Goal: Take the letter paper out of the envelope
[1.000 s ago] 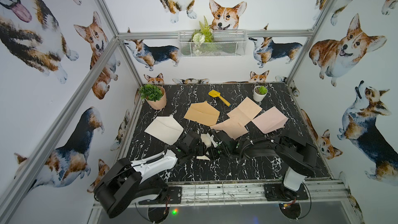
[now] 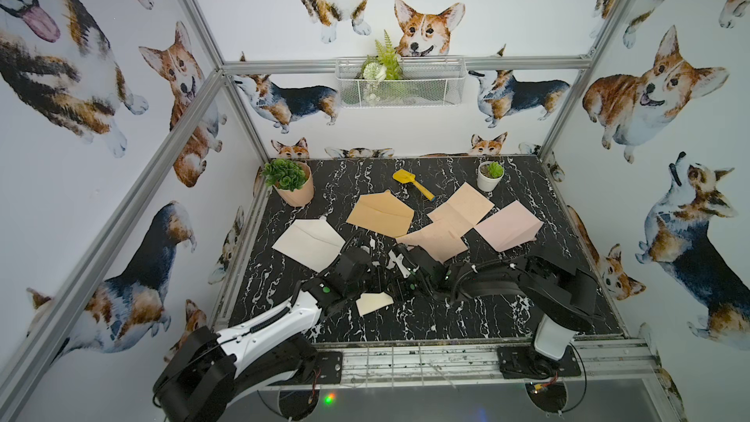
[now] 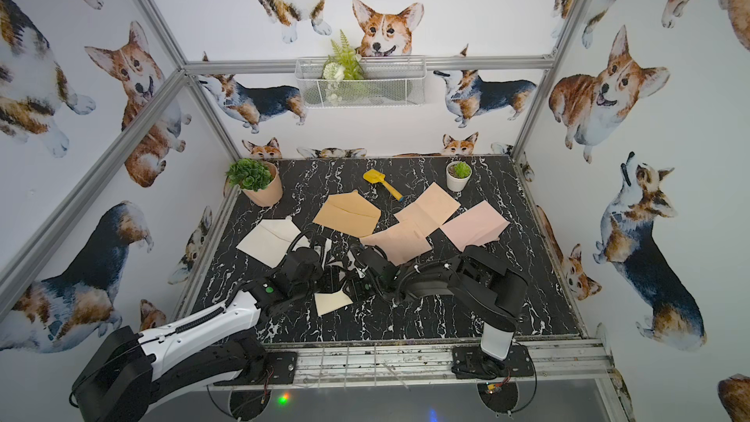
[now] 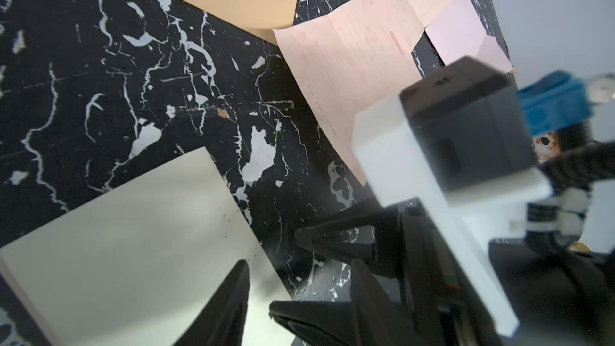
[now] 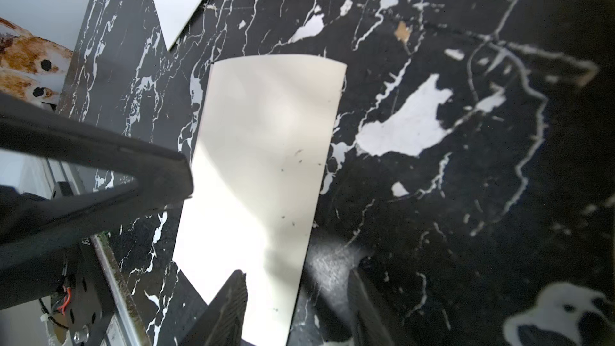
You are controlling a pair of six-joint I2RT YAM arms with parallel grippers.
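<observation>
A cream letter paper (image 2: 373,302) lies on the black marbled table, partly covered by the grippers in the top views. In the left wrist view this paper spreads below and left, and my left gripper stands open, with one finger over the paper's right edge. The right wrist view shows the paper as a slightly curved strip; there my right gripper is open above its near end, nothing visibly clamped. Both grippers face each other closely. The white envelope (image 2: 310,244) rests to the left, apart from the paper.
Behind the grippers lie a tan envelope (image 2: 380,213), a creased pinkish sheet (image 2: 462,207) and a pink envelope (image 2: 509,226). A yellow scoop (image 2: 412,184) and two potted plants stand at the back. Bare table extends at the front right.
The cream paper has gone from showing upright-looking between the grippers to lying lower and further left. My left arm has shifted slightly left; the right arm looks unmoved.
</observation>
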